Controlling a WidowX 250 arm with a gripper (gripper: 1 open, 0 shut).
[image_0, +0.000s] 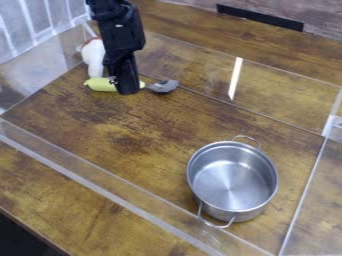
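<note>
My black gripper (126, 83) reaches down from the top left, its fingertips at a yellow-green object (99, 85) that looks like the handle of a utensil lying on the wooden table. A grey end (164, 86) of it points right. A white object (94, 56) sits behind, partly hidden by the gripper. Whether anything is between my fingers is too small to tell; the gripper looks shut. A steel pot (231, 180) with two wire handles stands at the lower right.
Clear low walls border the wooden table (120, 150) on several sides. The middle is bare. A dark strip (261, 16) lies at the back right.
</note>
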